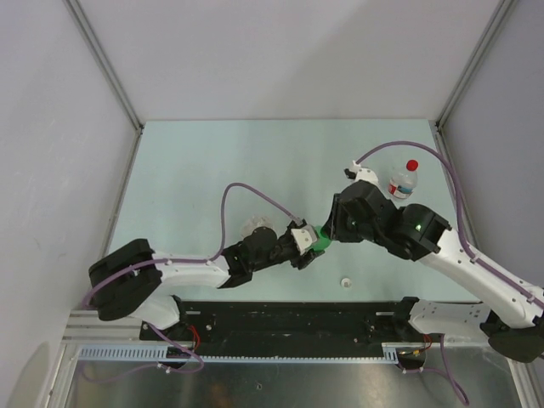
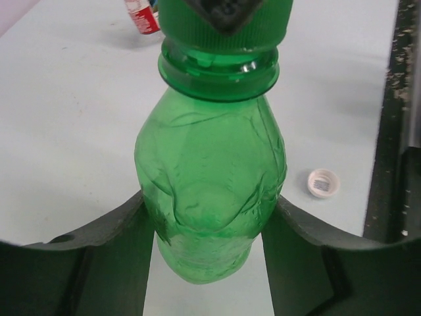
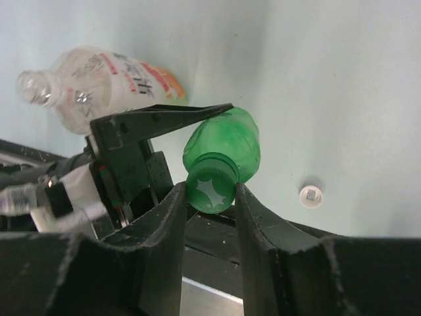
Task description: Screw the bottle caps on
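In the left wrist view my left gripper is shut on the body of a green bottle (image 2: pixel 210 164), whose green cap (image 2: pixel 223 26) sits at the top of its neck. The right wrist view shows my right gripper shut on that green cap (image 3: pixel 210 192); whether it is fully threaded I cannot tell. A clear bottle (image 3: pixel 105 89) with an open neck lies beyond the left gripper. A small white cap (image 1: pixel 346 282) rests near the front of the table.
A bottle with a red cap (image 1: pixel 404 178) is at the back right. The table (image 1: pixel 212 161) is clear at the back left; its front edge borders a dark gap.
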